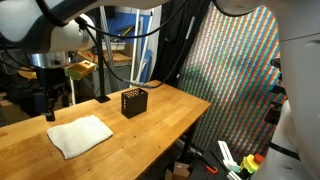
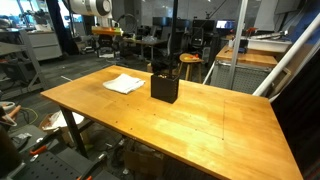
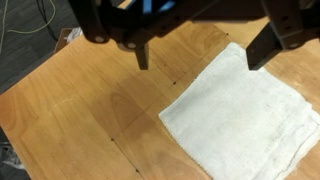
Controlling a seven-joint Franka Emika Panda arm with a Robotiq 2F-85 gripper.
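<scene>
A folded white cloth lies flat on the wooden table, and it also shows in the second exterior view as a white cloth toward the table's far side. My gripper hangs above the table, just behind the cloth as the first exterior view sees it. From the wrist, the cloth fills the lower right, below and off to one side of the gripper. The dark fingers stand wide apart with nothing held between them. Bare wood shows under the gap.
A black perforated box stands on the table to the right of the cloth; in the other exterior view the box sits near mid-table. The table is clear on its near right side. Cables run on the floor beside it.
</scene>
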